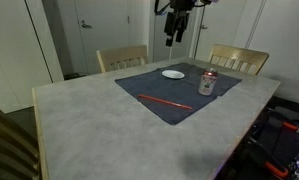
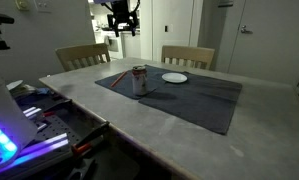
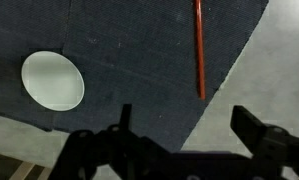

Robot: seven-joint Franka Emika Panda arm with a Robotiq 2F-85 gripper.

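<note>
My gripper (image 1: 175, 40) hangs high above the table, open and empty. In the wrist view its two dark fingers stand wide apart at the bottom, and bare cloth shows between them. On the dark cloth (image 1: 149, 87) lies a thin red stick (image 1: 165, 102), seen at the upper right of the wrist view. A small white plate (image 3: 52, 81) rests on the same cloth at the left of that view. Toward one end of the cloth a can (image 2: 139, 81) stands upright; the wrist view does not show it.
The pale table (image 1: 79, 120) has a wide bare stretch beside the cloth. Wooden chairs (image 1: 123, 59) stand along its far side, and another chair (image 2: 82, 57) is at the end. The can is the tallest thing on the tabletop.
</note>
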